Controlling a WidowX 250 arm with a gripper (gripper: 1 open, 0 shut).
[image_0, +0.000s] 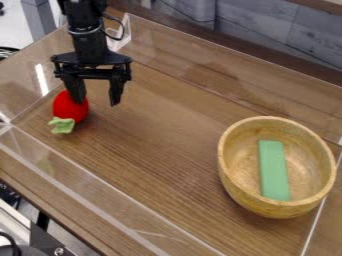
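Note:
My black gripper (91, 72) is at the upper left, its fingers spread apart and pointing down, the left one at the top of a red round object (70, 106) with a green leafy part at its lower end and the right one off to its right. The red object lies on the wooden table, just below the gripper. Whether the fingers touch it I cannot tell.
A yellow bowl (238, 150) with a green bar (273, 170) in it sits at the lower right. The middle and upper right of the table (201, 70) are clear.

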